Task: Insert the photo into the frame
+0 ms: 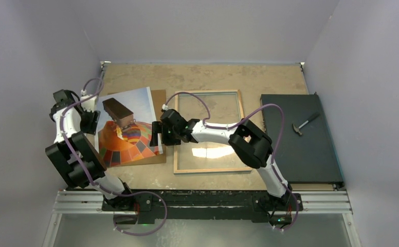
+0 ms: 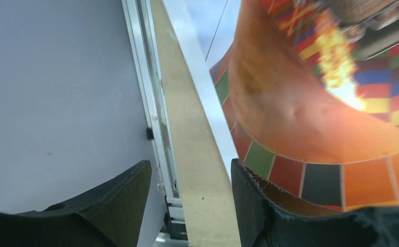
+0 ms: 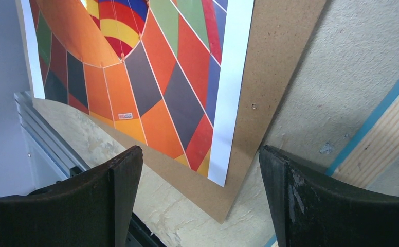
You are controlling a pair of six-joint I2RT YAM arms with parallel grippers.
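The photo of a hot-air balloon (image 1: 125,149) lies on a brown backing board (image 1: 159,95) at the left of the table. The empty wooden frame (image 1: 207,170) with its clear pane is to its right. My left gripper (image 1: 88,123) is just beyond the photo's left edge, seen open over the white border (image 2: 213,118) in its wrist view. My right gripper (image 1: 156,133) is at the photo's right edge; in the right wrist view its open fingers (image 3: 300,200) straddle the right edges of photo and board (image 3: 256,103), low down.
A dark board (image 1: 300,154) with a hammer (image 1: 305,123) on it lies at the right. Grey walls close in on both sides. The back strip of the table (image 1: 202,74) is clear.
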